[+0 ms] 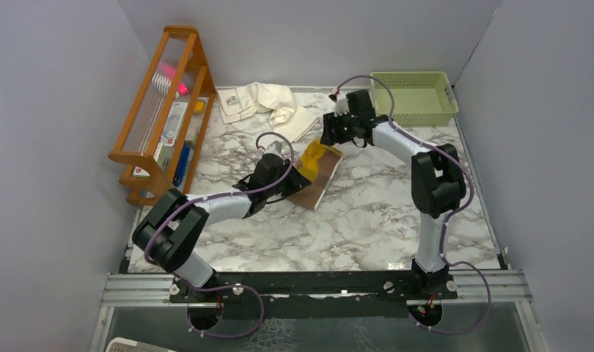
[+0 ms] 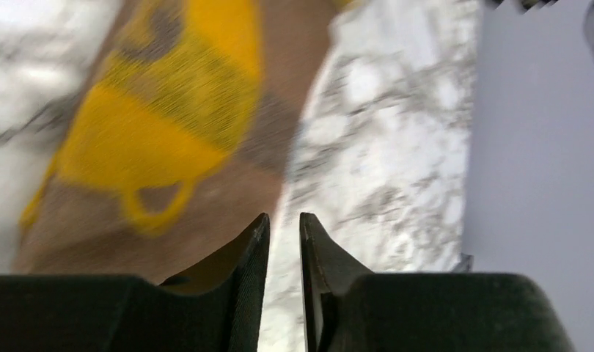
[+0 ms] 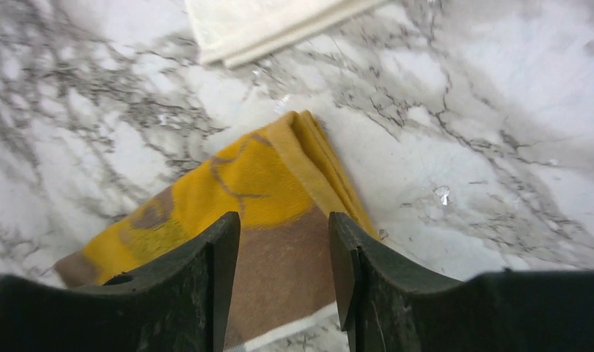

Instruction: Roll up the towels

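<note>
A folded brown and yellow towel (image 1: 321, 181) lies slanted on the marble table, running from lower left to upper right in the top view; its upper end shows a folded yellow edge (image 3: 298, 154). My left gripper is over the lower-left end, its fingertips close together but slightly apart, with no cloth visible between them. My right gripper stands open at the upper-right end, above the towel, with nothing seen held.
A pile of white towels (image 1: 265, 103) lies at the back, a green basket (image 1: 413, 113) at back right, and a wooden rack (image 1: 141, 158) with items along the left. The front and right of the table are clear.
</note>
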